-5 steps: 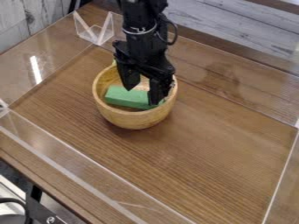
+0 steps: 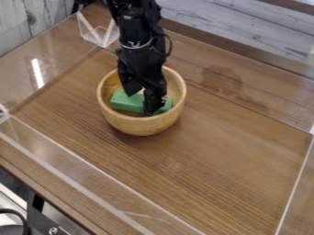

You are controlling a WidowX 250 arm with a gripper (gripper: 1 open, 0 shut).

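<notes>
A tan wooden bowl (image 2: 127,123) sits on the wooden table in the upper middle of the camera view. Inside it lies a green block (image 2: 127,101), partly hidden by my black gripper (image 2: 145,99), which reaches down into the bowl from above with its fingers open over the block. Whether the fingers touch the block cannot be made out.
The table (image 2: 208,174) is clear to the right and in front of the bowl. A clear plastic object (image 2: 98,27) stands at the back left, and another transparent item lies at the left edge. A black cable shows at the bottom left.
My gripper has shifted left within the bowl and is now lower over the green block than a second ago, covering more of it.
</notes>
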